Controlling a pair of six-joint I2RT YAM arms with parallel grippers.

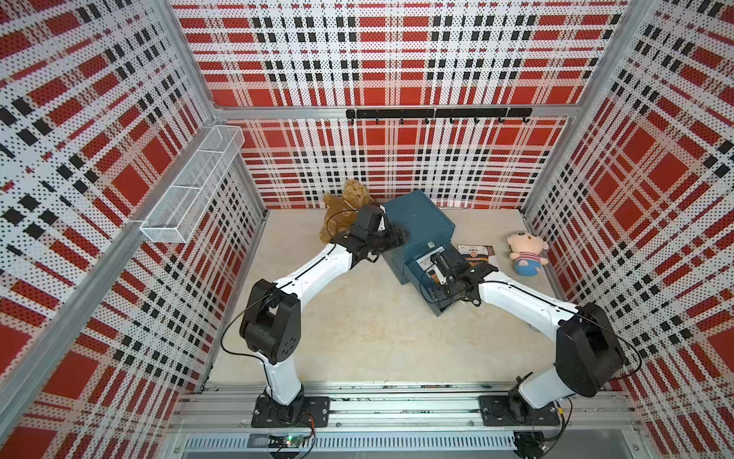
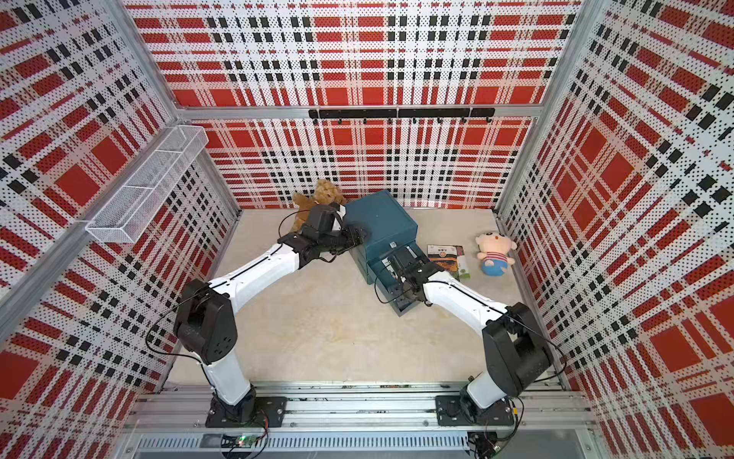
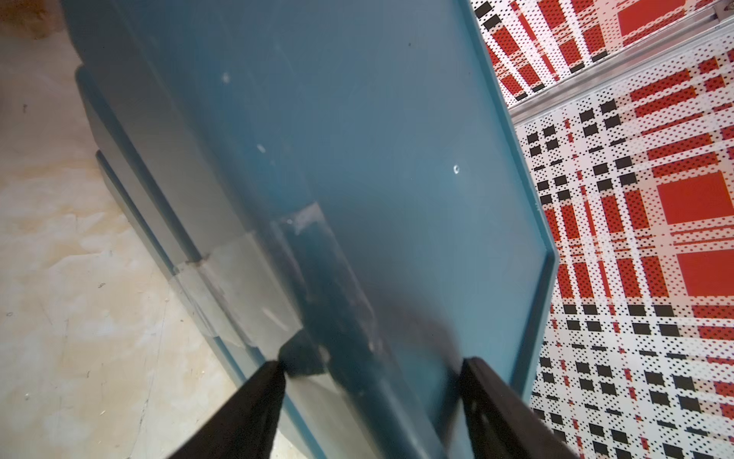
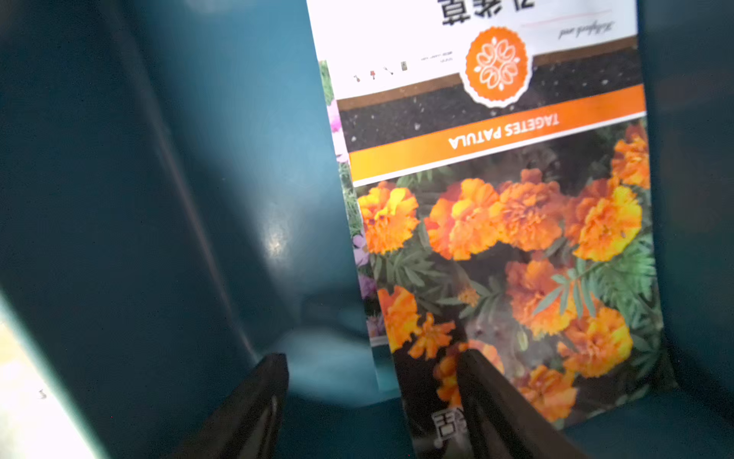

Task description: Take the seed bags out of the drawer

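In the right wrist view a seed bag with orange marigolds (image 4: 504, 229) lies in the pulled-out blue drawer (image 4: 229, 153). A second bag with purple flowers (image 4: 359, 248) shows only its left edge beneath it. My right gripper is inside or just above the drawer, fingers apart, the right finger overlapping the marigold bag in view; contact cannot be told. My left gripper stands open at the blue cabinet (image 3: 397, 137), its fingers to either side of the top edge. Another seed bag (image 2: 441, 252) lies on the table right of the cabinet.
A brown teddy bear (image 1: 333, 222) sits left of the cabinet, behind my left arm. A plush doll in a striped shirt (image 1: 527, 253) lies at the right. The front of the table (image 1: 382, 336) is clear. A white wire basket (image 1: 191, 187) hangs on the left wall.
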